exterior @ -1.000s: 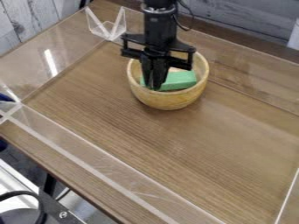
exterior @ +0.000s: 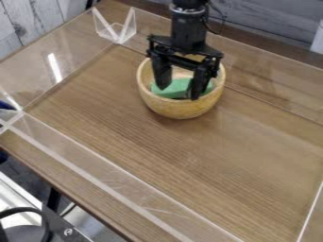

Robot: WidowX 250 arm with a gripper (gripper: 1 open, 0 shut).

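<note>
My gripper [exterior: 179, 76], black and open, reaches down from the top centre into a round tan bowl [exterior: 180, 106]. Inside the bowl lies a green object [exterior: 175, 90], partly covered by the dark fingers, which stand apart on either side over it. Whether they touch it I cannot tell.
The bowl stands on a wide wooden table [exterior: 151, 180], clear in front and to the right. Clear tape marks or a clear piece lie at the upper left and along the left edge. A black cable is at the lower left corner.
My gripper has turned and spread wider over the bowl, its fingers now farther to the sides. The green object appears slightly shifted.
</note>
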